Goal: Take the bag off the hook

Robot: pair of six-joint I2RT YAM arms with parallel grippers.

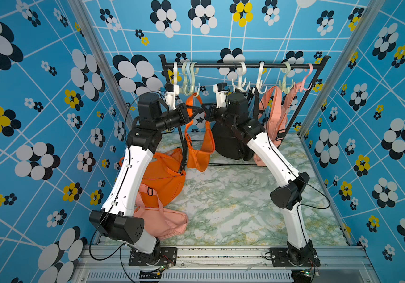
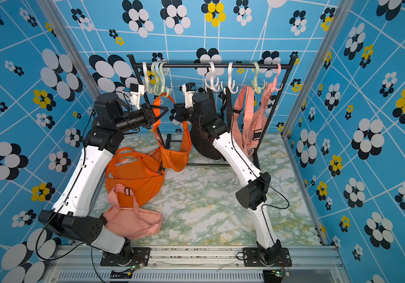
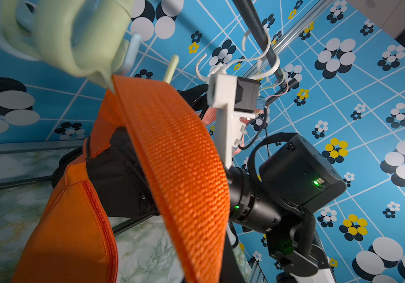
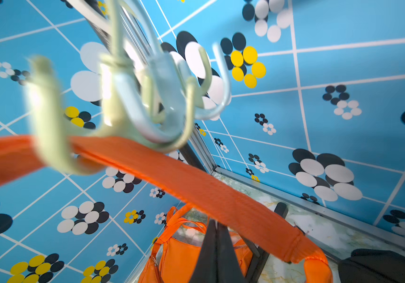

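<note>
An orange bag (image 1: 201, 153) hangs by its strap from a pale green hook (image 4: 51, 118) in the left cluster on the rack. Both grippers are at strap height: my left gripper (image 1: 193, 112) beside the strap, my right gripper (image 2: 179, 111) just right of it. In the left wrist view the strap (image 3: 164, 165) fills the middle, hiding that gripper's fingertips. In the right wrist view my right gripper is shut below the strap. Whether either gripper pinches any strap is unclear.
A black bag (image 1: 228, 141) and pink bags (image 1: 273, 122) hang further right. Another orange bag (image 2: 131, 174) and a pink bag (image 2: 134, 217) lie on the marble floor at left. The floor's middle front is clear.
</note>
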